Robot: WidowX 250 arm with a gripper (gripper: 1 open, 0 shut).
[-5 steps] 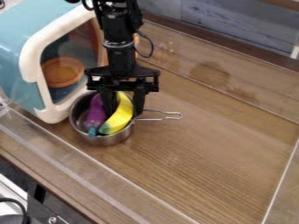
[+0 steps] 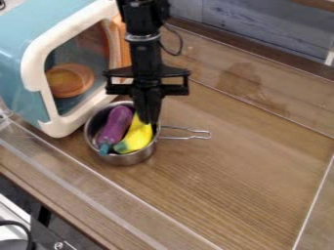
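A steel pot (image 2: 102,151) with a long handle stands on the wooden counter, holding a purple eggplant (image 2: 115,127) and a yellow banana (image 2: 135,138). The black gripper (image 2: 146,115) hangs just over the pot, its fingertips near the banana's upper end; it looks shut, and whether it touches the banana is hard to tell.
A blue and white toy microwave (image 2: 37,68) with an orange bowl (image 2: 70,78) inside stands at the left beside the pot. The counter (image 2: 248,176) is clear to the right; a wall is at the back.
Over the last second the gripper has closed, its fingertips down at the banana in the pot. The eggplant and banana remain in the pot.
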